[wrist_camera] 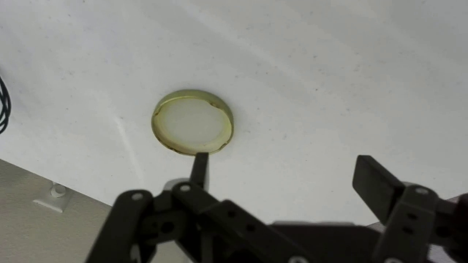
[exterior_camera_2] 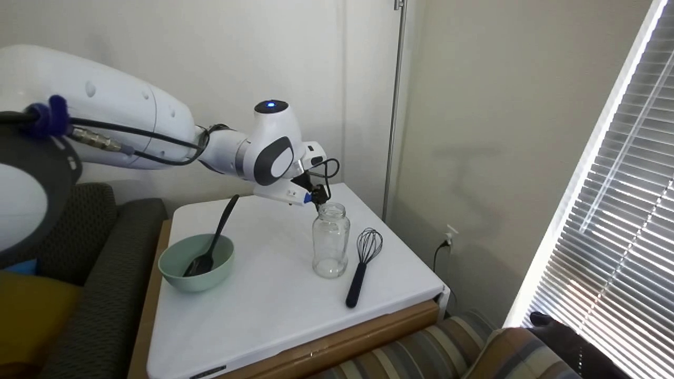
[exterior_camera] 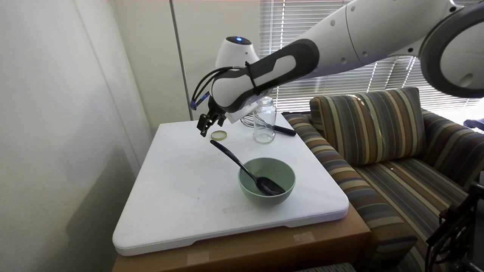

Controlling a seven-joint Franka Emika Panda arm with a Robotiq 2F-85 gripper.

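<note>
A gold-rimmed jar lid (wrist_camera: pixel 193 122) lies with its hollow side up on the white table. In the wrist view my gripper is open, its two fingers wide apart and only bare tabletop between them. The left finger (wrist_camera: pixel 200 171) appears just below the lid's near rim, and the right finger (wrist_camera: pixel 377 188) is well off to the side. Exterior view 1 shows my gripper (exterior_camera: pixel 211 123) above the far part of the table, close to the lid (exterior_camera: pixel 219 135). The lid cannot be made out in exterior view 2.
A clear glass jar (exterior_camera_2: pixel 330 243) stands uncovered beside a black-handled whisk (exterior_camera_2: pixel 363 268). The green bowl (exterior_camera: pixel 290 179) holds a black spoon (exterior_camera: pixel 233 157), its handle leaning out over the rim. Most of the left side of the table (exterior_camera: pixel 168 195) is clear.
</note>
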